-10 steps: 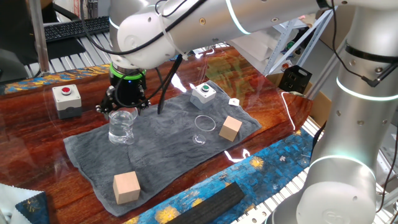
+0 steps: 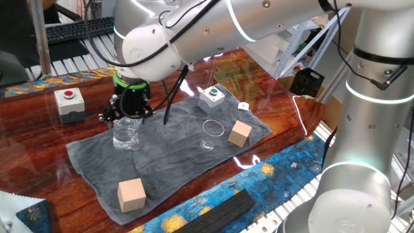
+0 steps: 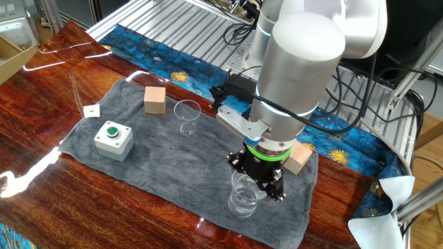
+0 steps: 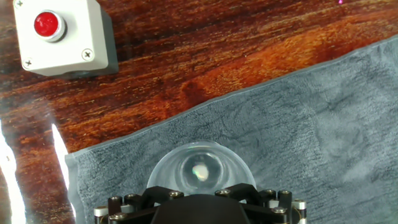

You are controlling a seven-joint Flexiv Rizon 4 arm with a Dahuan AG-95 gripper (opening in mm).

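Observation:
A clear glass with clear contents stands upright on the grey towel. In exterior view 1 my gripper points down at its rim, with fingers spread to both sides. Exterior view 2 has the gripper over the upper part of the same glass. The wrist view looks down on the glass, whose near part is hidden behind the gripper's body. The fingers are open wider than the glass there, and I cannot tell whether a finger touches it.
Another clear glass, apparently empty, stands near a wooden block. A second block lies at the towel's near-left corner. A green-button box sits on the towel, a red-button box beyond its edge. Mid-towel is clear.
My gripper has come down slightly toward the glass's rim over the last second, its fingers still spread. The glass and the other objects have stayed put.

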